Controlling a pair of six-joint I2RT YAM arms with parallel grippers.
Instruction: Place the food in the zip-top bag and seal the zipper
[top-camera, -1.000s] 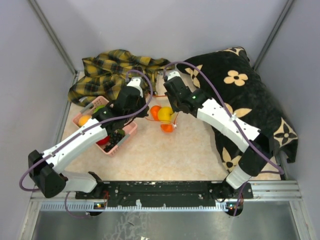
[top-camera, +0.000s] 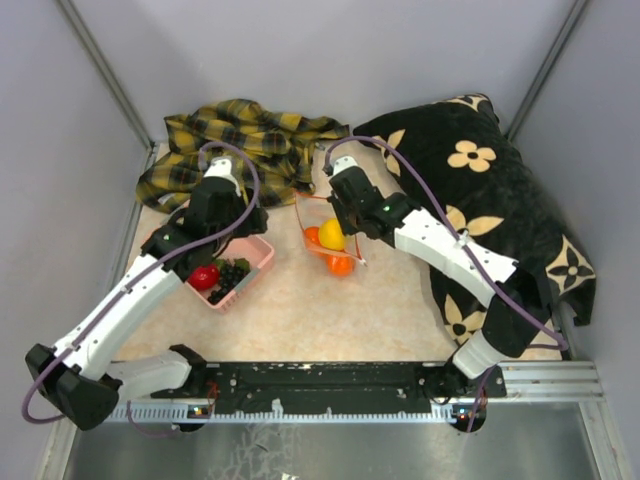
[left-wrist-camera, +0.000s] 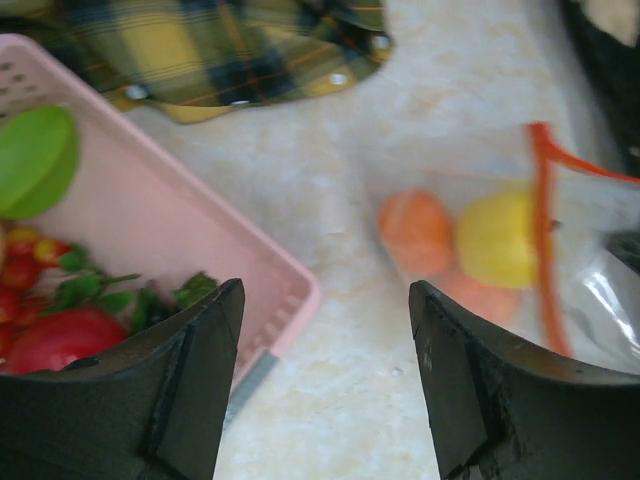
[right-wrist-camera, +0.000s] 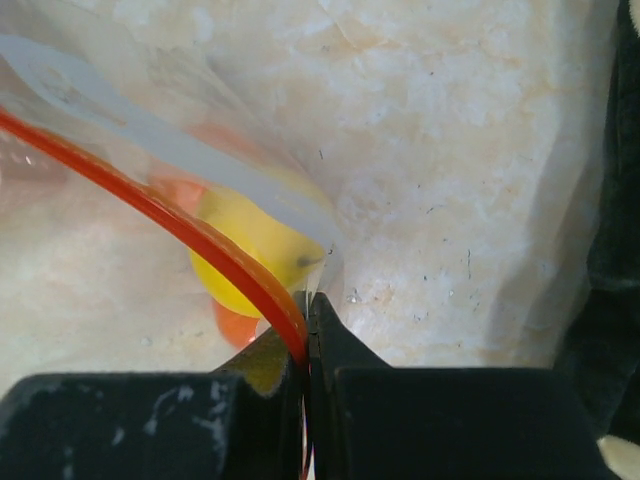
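Note:
The clear zip top bag (top-camera: 315, 212) with an orange rim lies mid-table. Inside show a yellow round food (top-camera: 332, 233) and orange pieces (top-camera: 339, 264). My right gripper is shut on the bag's edge, where the orange rim (right-wrist-camera: 215, 243) runs down between its fingers. To the left stands the pink basket (left-wrist-camera: 248, 235), holding a red food (left-wrist-camera: 65, 340), a green food (left-wrist-camera: 38, 160) and dark grapes (top-camera: 222, 283). Over the basket's right side hangs my left gripper, its fingers apart and nothing between them, clear of the bag.
A checked cloth (top-camera: 245, 135) lies crumpled at the back left. The dark flowered cushion (top-camera: 480, 190) fills the right side, behind the right arm. Bare table (top-camera: 320, 325) shows in front of the bag.
My left gripper has moved left, away from the bag's left edge and over the basket. The bag's rim has shifted on that side. The right arm has hardly moved.

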